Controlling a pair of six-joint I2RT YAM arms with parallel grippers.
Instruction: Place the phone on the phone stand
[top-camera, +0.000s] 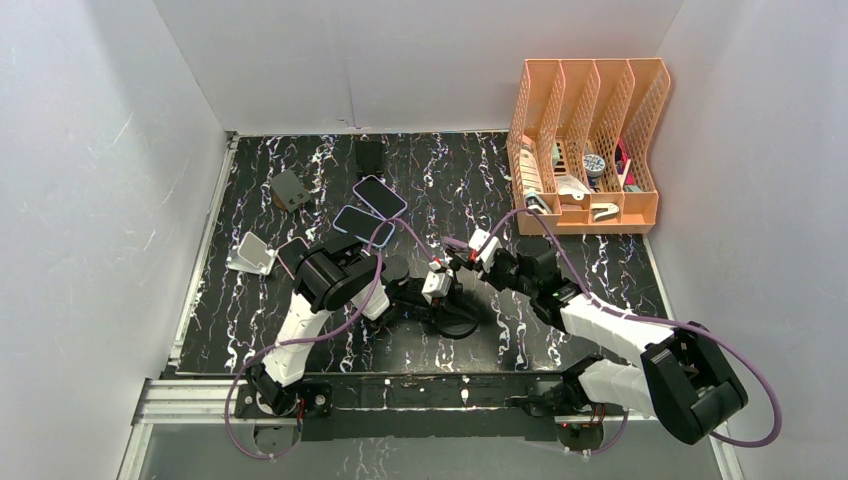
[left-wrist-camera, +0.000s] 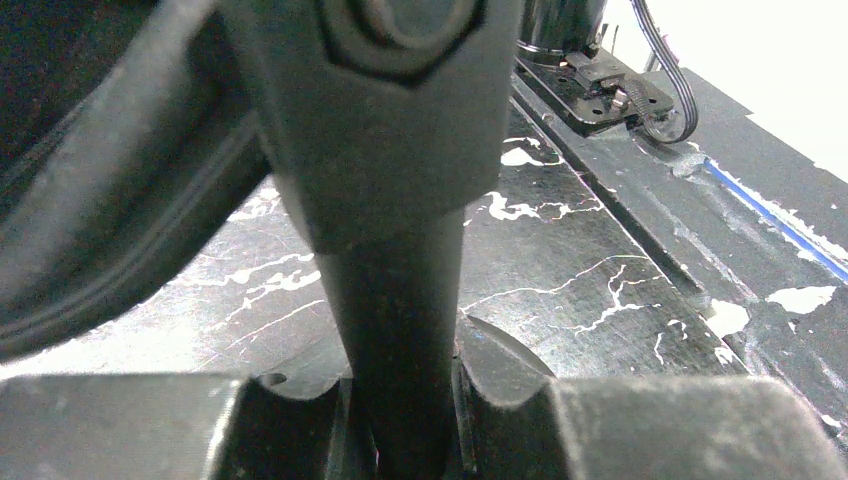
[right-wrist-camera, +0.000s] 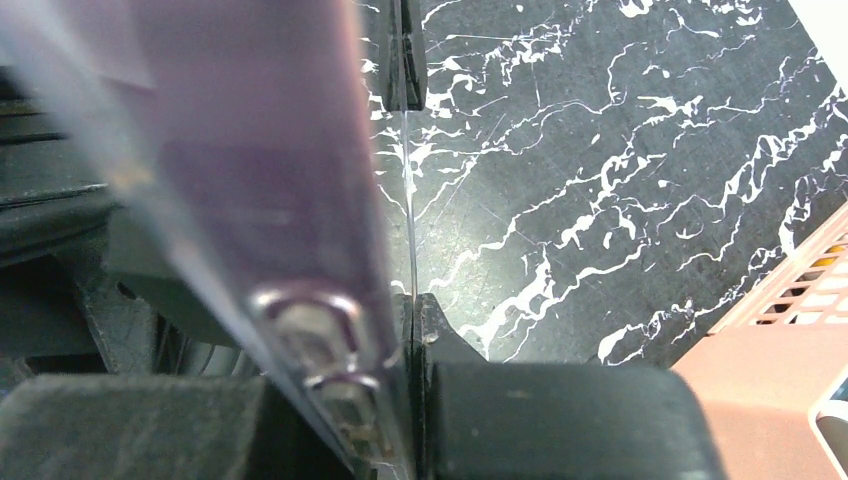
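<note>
In the top view two phones (top-camera: 379, 197) lie screen up at the middle of the table, another phone (top-camera: 292, 255) partly under the left arm. Possible stands are a white one (top-camera: 250, 255), a grey one (top-camera: 290, 190) and a black one (top-camera: 369, 156). My left gripper (top-camera: 442, 300) is low near the front, shut on a thick black piece (left-wrist-camera: 400, 300) above a round black base. My right gripper (top-camera: 463, 255) is just beside it, shut on a translucent purple-tinted object (right-wrist-camera: 250, 180) with a metal fitting, close to the camera; what it is exactly I cannot tell.
An orange organiser (top-camera: 630, 210) with assorted small items stands at the back right. Bare marble table (top-camera: 460, 170) shows at the back middle and along the left side. Both arms crowd the front middle.
</note>
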